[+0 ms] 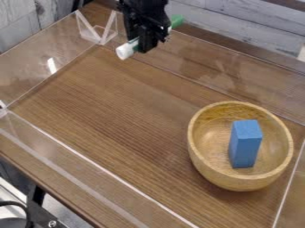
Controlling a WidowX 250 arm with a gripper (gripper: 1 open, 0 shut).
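My black gripper (144, 34) is high at the back centre of the table, shut on a pale cylindrical object (127, 50) that slants down-left from the fingers. A green end (176, 21) shows behind the gripper on the right; the middle is hidden by it. A wooden bowl (209, 158) at the front right holds an upright blue block (245, 142).
The wooden table (107, 134) is clear across the middle and front left. A white wall or ledge (262, 27) runs along the back right. Clear plastic edges line the left side, and a black cable lies at the bottom left corner.
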